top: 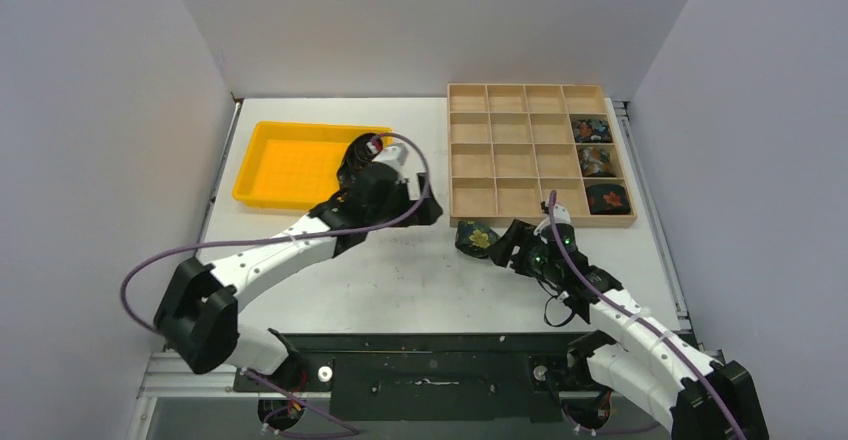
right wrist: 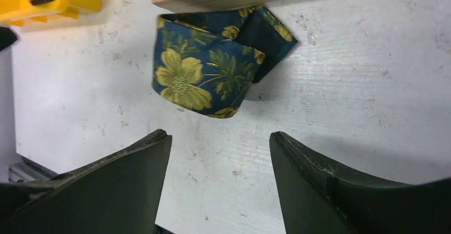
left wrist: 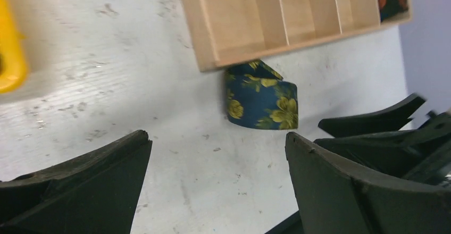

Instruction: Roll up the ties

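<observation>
A rolled navy tie with yellow flowers (top: 476, 240) lies on the table against the front edge of the wooden divided box (top: 513, 190); its end sticks out in a folded flap (right wrist: 271, 37). My left gripper is open and empty, up and left of the tie in the top view, beside the yellow tray. My right gripper is just right of and in front of the tie, part open, with nothing between its fingers.
The yellow tray (top: 285, 165) at the back left holds a black coiled item, partly behind the left arm. Three compartments at the box's right hold rolled ties (top: 607, 200). The front-left of the table is clear.
</observation>
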